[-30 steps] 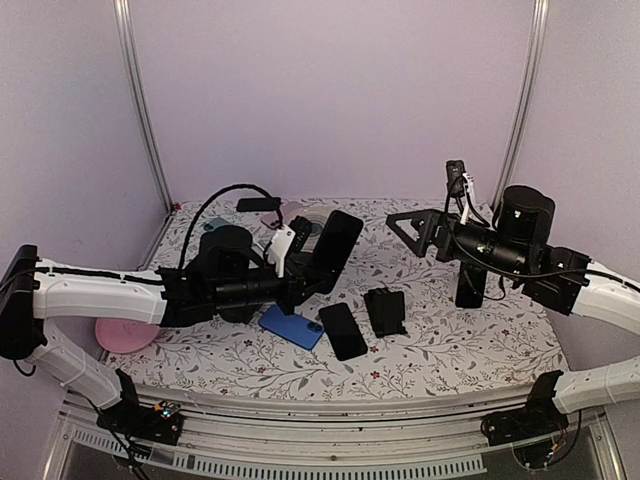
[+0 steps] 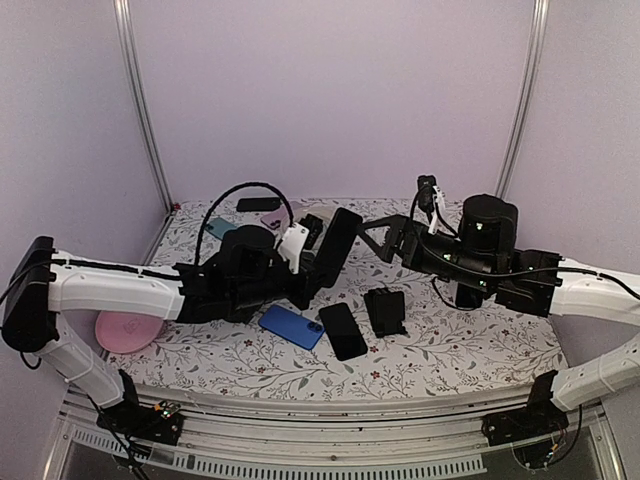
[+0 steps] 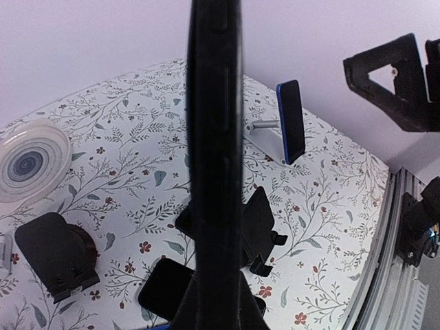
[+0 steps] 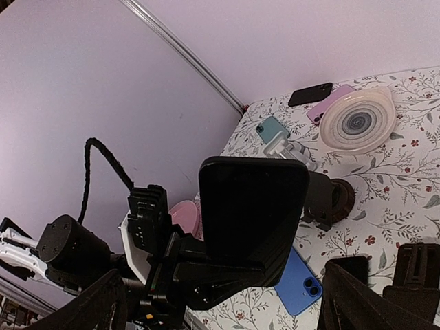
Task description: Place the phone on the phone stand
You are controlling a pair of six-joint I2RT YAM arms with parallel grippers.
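A black phone [image 2: 338, 240] is held upright in my left gripper [image 2: 305, 275], shut on its lower end; it fills the middle of the left wrist view edge-on and shows face-on in the right wrist view [image 4: 251, 206]. My right gripper [image 2: 385, 235] stands open just right of the phone's top, nothing between its fingers. Below lie black folded phone stands [image 2: 386, 312] [image 3: 51, 251]. Another stand at the right holds a blue-edged phone [image 3: 292, 122].
A black phone [image 2: 342, 330] and a blue phone [image 2: 290, 325] lie at the front middle. A pink plate [image 2: 127, 332] is at left, a clear lid [image 4: 357, 120] and several phones at the back. The table's front right is clear.
My right gripper has moved left toward the held phone. My left gripper has risen slightly with the phone, which is turned a little more edge-on.
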